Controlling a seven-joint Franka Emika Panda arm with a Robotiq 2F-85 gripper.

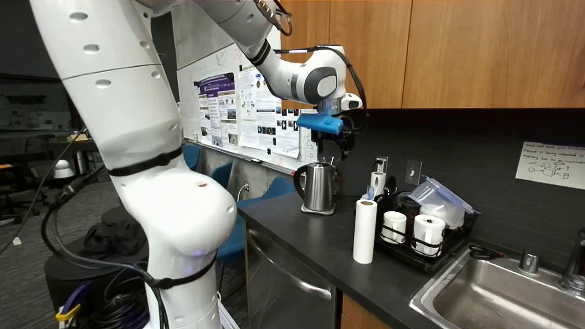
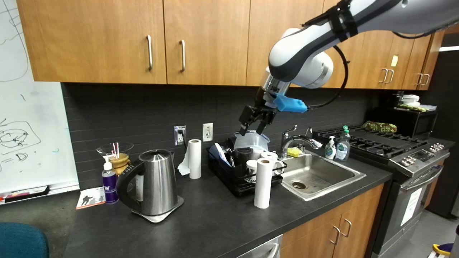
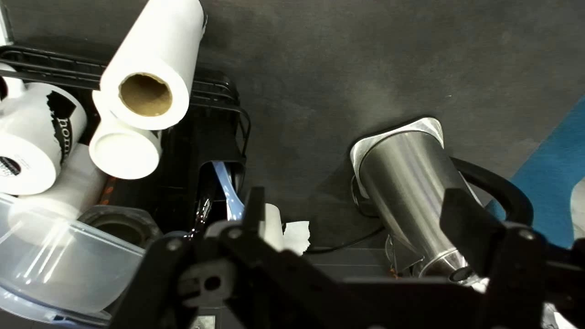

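Note:
My gripper hangs high above the counter, in front of and above the steel kettle as exterior view 1 sees it. In the wrist view its two dark fingers stand wide apart with nothing held between them. A white paper roll stands on the counter in front of the dish rack, leaning slightly, well apart from the gripper. Its hollow brown core shows from above. The steel kettle sits on its base toward the counter's left end in exterior view 2, black handle to the left.
The black dish rack holds mugs, utensils and a clear plastic container. A second paper roll stands near the wall, and the sink lies right of the rack. Cabinets overhang the back. Bare counter lies between kettle and front roll.

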